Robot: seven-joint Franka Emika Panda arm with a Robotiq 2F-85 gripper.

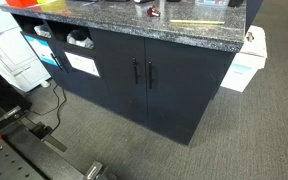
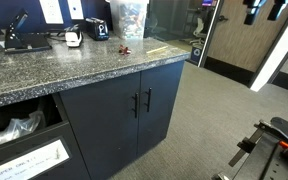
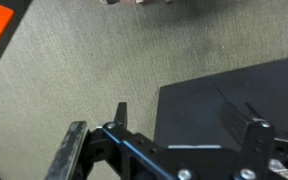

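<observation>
My gripper shows at the bottom of the wrist view, its two black fingers spread wide with nothing between them. Grey carpet and a dark panel lie beyond it. At the top right of exterior view 2, dark gripper parts hang well above the floor, away from the counter. Exterior view 1 does not show the gripper. A black cabinet has two doors with upright handles, both closed. On its speckled counter lie a small red object and a thin light stick.
Open carpet stretches before the cabinet. A white box stands by its right end. Cables lie on the floor at left. A clear container and several devices occupy the counter's back. The robot's dark base fills the lower left.
</observation>
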